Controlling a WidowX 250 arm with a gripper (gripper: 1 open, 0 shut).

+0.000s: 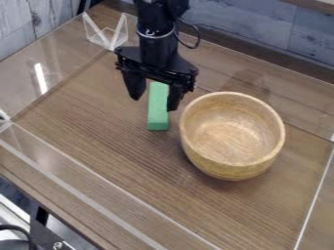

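My black gripper (156, 83) hangs in the upper middle of the view, open, its two fingers pointing down on either side of the upper part of a green elongated block (158, 112). The block lies on the brown wooden table, and its top end is partly hidden by the gripper. Whether the fingers touch it cannot be told. Just right of the block stands a tan, empty bowl (233, 135).
The wooden table (117, 181) is clear to the left and in front. Clear supports stand along the left edge and at the back left. A pale rail runs along the back right, and a dark cable lies at the lower left corner.
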